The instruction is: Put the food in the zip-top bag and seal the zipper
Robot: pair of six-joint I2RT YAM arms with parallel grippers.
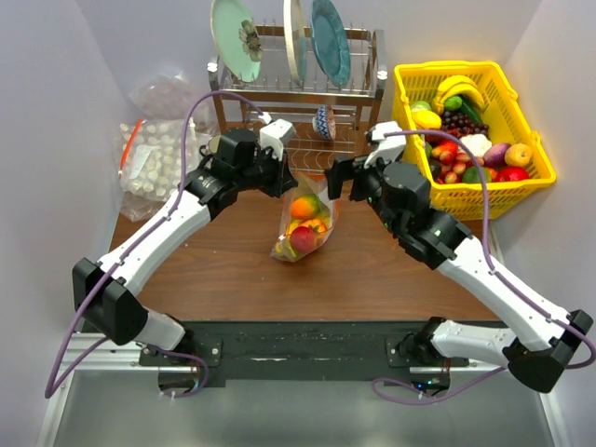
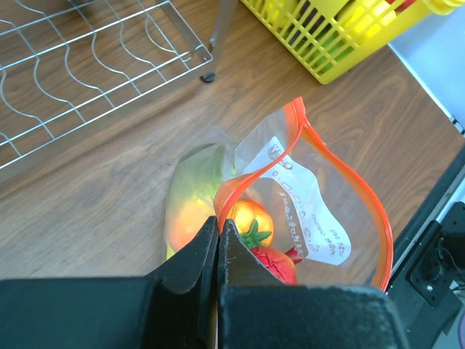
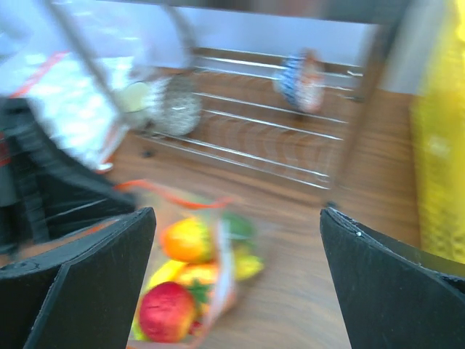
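A clear zip bag [image 1: 294, 244] with an orange zipper strip [image 2: 349, 172] stands in the middle of the table, its mouth gaping, holding several fruits and vegetables, among them a red fruit [image 3: 166, 313] and an orange one [image 3: 185, 240]. My left gripper [image 1: 284, 186] is shut on the bag's top edge at the orange strip. My right gripper [image 1: 343, 172] stands open above and to the right of the bag, with nothing held between its fingers.
A yellow basket [image 1: 494, 196] of produce is at the back right. A dish rack [image 1: 363, 93] with plates and a bowl [image 1: 324, 121] stands behind the bag. A pile of spare bags [image 1: 149, 168] lies at the left. The table's front is clear.
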